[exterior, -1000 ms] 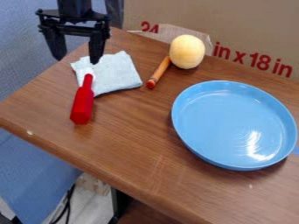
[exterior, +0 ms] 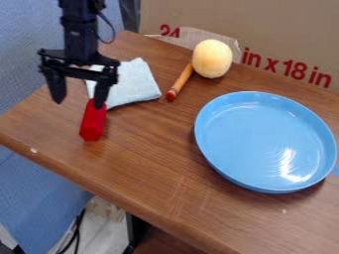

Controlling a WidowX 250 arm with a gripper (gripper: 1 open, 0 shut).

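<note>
My black gripper (exterior: 79, 77) hangs at the left, its two fingers spread apart above the top end of a red elongated object (exterior: 93, 120) lying on the wooden table. Behind it lies a white cloth (exterior: 130, 84). The gripper is open; whether its tips touch the red object cannot be told.
An orange stick (exterior: 180, 81) and a pale yellow round object (exterior: 212, 59) lie at the back. A large blue plate (exterior: 265, 141) takes up the right. The front middle of the table (exterior: 159, 189) is clear; a cardboard box (exterior: 284, 40) stands behind.
My gripper has moved down from the top left toward the red object. The objects on the table look unmoved.
</note>
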